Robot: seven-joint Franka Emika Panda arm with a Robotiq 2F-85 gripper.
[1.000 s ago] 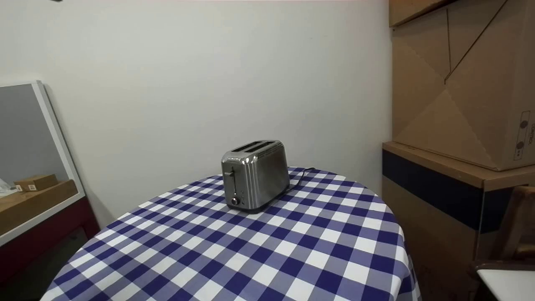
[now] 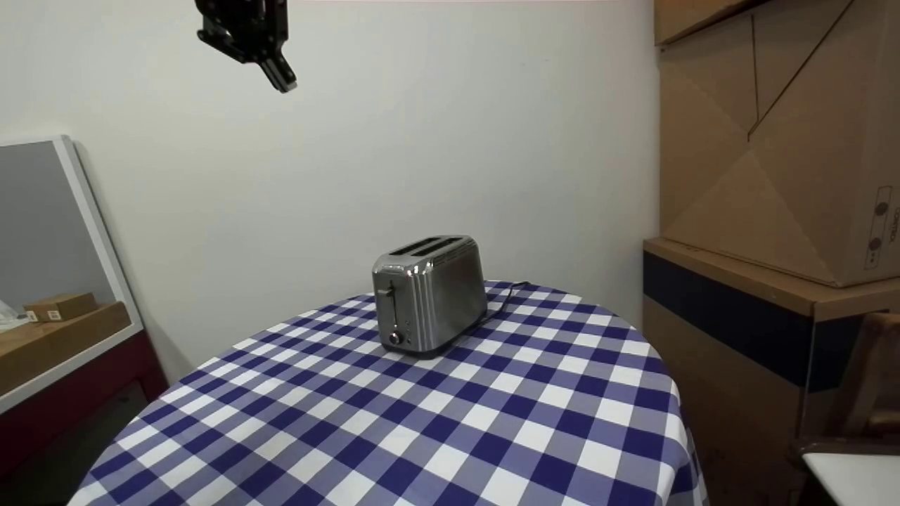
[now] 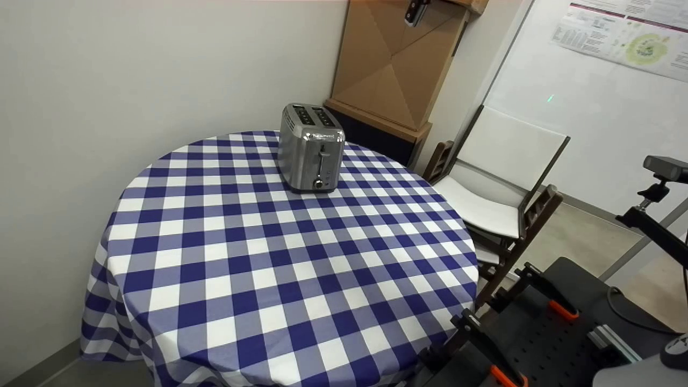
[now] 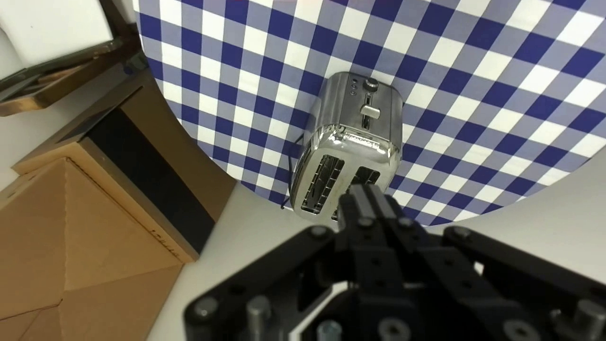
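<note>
A silver two-slot toaster point(image 2: 430, 295) stands upright on the table covered with a blue-and-white checked cloth point(image 2: 506, 438). Its front lever point(image 4: 370, 111) sits near the top of its track, with a round knob point(image 3: 317, 183) below. Both slots look empty, though in the wrist view my fingers cover part of one. My gripper point(image 2: 287, 87) hangs high above the table, well clear of the toaster point(image 3: 303, 151). Its fingers are shut against each other, and nothing shows between them in the wrist view, where the gripper overlaps the toaster's top.
Behind the toaster runs its dark cord point(image 2: 510, 295). Tall cardboard boxes point(image 2: 751, 169) stand beyond the table's far right side. Chairs point(image 3: 503, 174) are beside the table in exterior view 2. Much of the cloth in front of the toaster is bare.
In exterior view 1 my gripper has come down into view at the upper left and further right; before, only a dark tip showed at the top edge. The toaster has not moved.
</note>
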